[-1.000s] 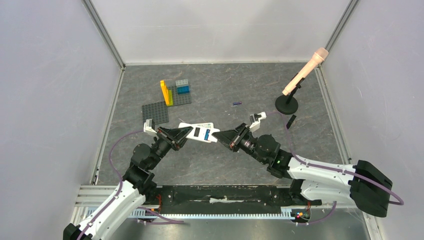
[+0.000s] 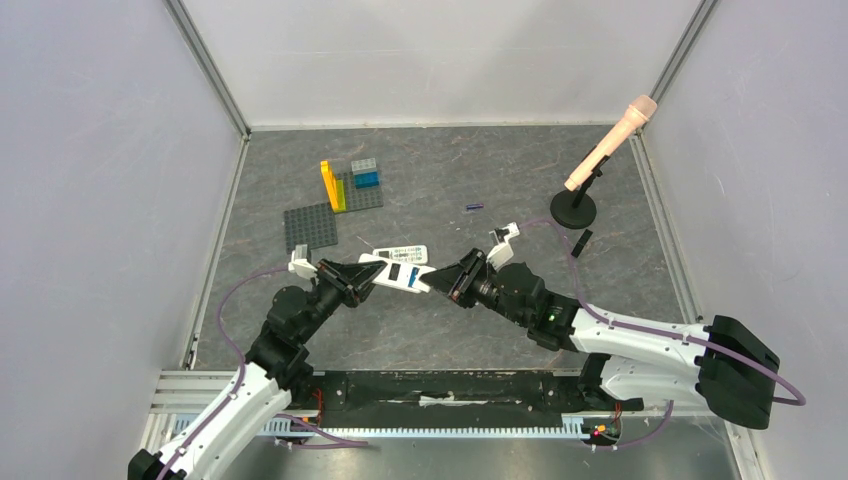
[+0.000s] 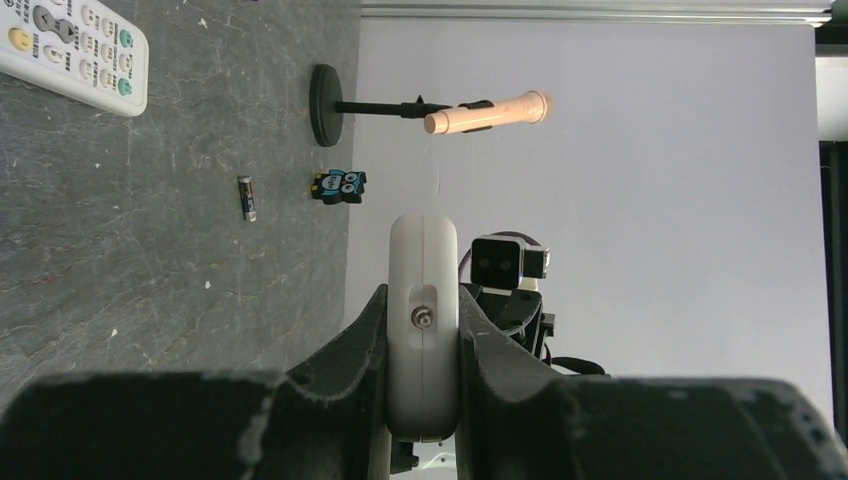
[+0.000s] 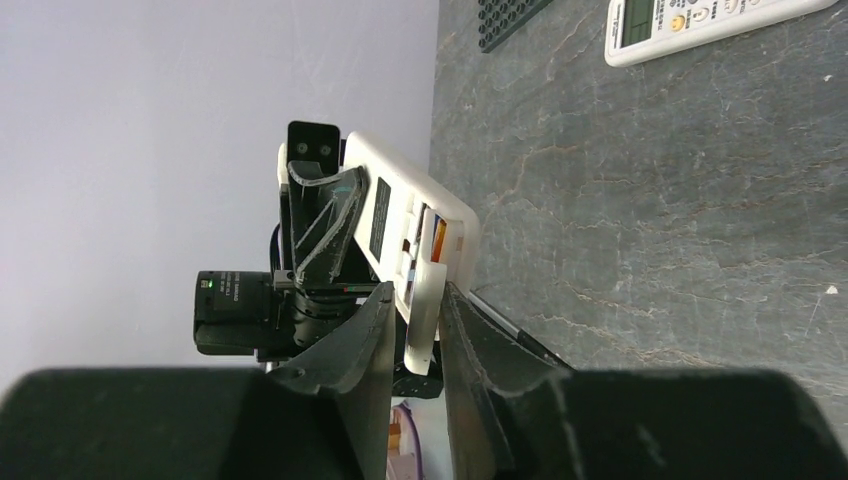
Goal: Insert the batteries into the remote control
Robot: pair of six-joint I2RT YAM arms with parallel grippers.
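A white remote with its back uppermost is held above the table by my left gripper, shut on its end. In the left wrist view it stands end-on between the fingers. Blue and orange show in the remote's open compartment, likely batteries. My right gripper is at the other end, shut on a narrow white piece, which looks like the battery cover, against the compartment. A loose battery lies on the table behind the right arm.
A second remote lies behind the held one. Grey baseplates with coloured bricks are back left. A microphone stand and a small dark object are at the right. The middle back of the table is clear.
The held remote and both grippers have shifted slightly in the top view, the remote's left end lower in the picture and its right end a little lower and leftward.
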